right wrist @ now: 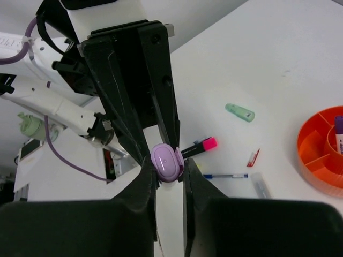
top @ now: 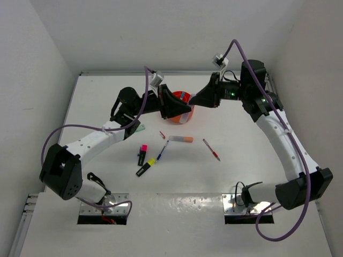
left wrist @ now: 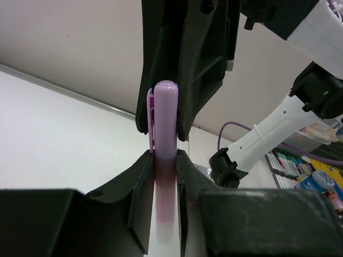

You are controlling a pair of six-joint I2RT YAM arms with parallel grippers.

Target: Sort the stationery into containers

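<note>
A lilac marker (left wrist: 165, 118) stands upright between both grippers, which meet over the orange divided container (right wrist: 316, 168). My left gripper (top: 185, 107) is around the marker's lower part; whether its fingers press on it is hard to tell. My right gripper (top: 194, 100) is shut on the marker, whose end (right wrist: 167, 160) shows at its fingertips. On the table lie a pink highlighter (top: 142, 152), a yellow highlighter (top: 146, 167), a blue pen (top: 161, 152), a red pen (top: 211, 150), a small red item (top: 162, 135), an orange-labelled tube (top: 181, 139) and a green item (right wrist: 239, 112).
The white table is clear at the right (top: 241, 144) and back left. A purple cable (top: 300, 150) hangs along each arm.
</note>
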